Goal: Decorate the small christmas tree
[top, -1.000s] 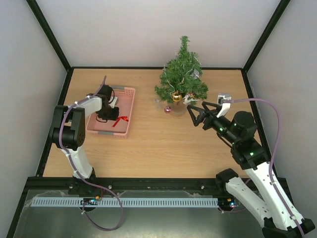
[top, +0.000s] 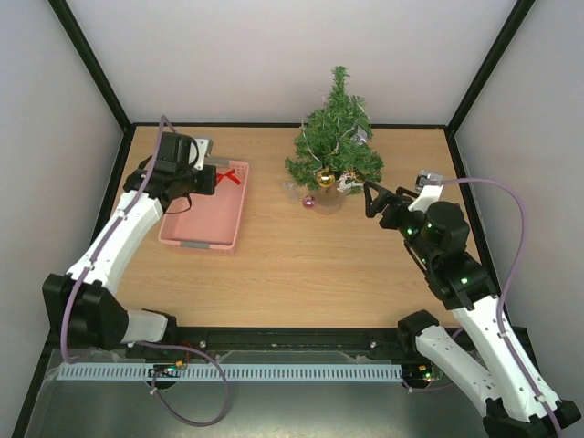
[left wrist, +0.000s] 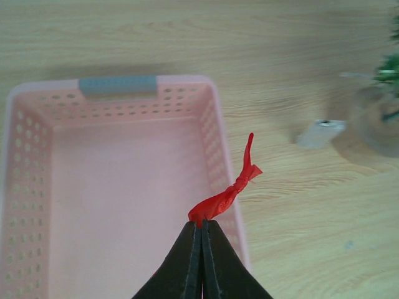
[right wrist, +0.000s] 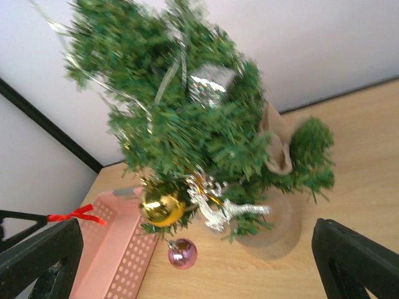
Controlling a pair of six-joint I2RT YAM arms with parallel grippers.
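Between the tips of my left gripper is a red ribbon bow (left wrist: 227,194), pinched by the fingers and held above the pink basket (left wrist: 165,81). The bow's free end sticks up and outward. At the back of the table stands the small Christmas tree (top: 334,137) in a clear base. In the right wrist view it bears a gold ball (right wrist: 161,205), a silver reindeer (right wrist: 218,212), a silver box (right wrist: 211,84) and a low-hanging pink ball (right wrist: 182,253). My right gripper is open in front of the tree, nothing between its fingers.
Apart from the bow, the basket looks empty. A small silvery block (left wrist: 321,132) shows near the tree's clear base. The wooden table (top: 310,283) is bare in the middle and front. Walls close off the back and sides.
My left arm has risen from the basket, carrying the red bow up with it. The right gripper has shifted slightly right, and the tree has stayed put.
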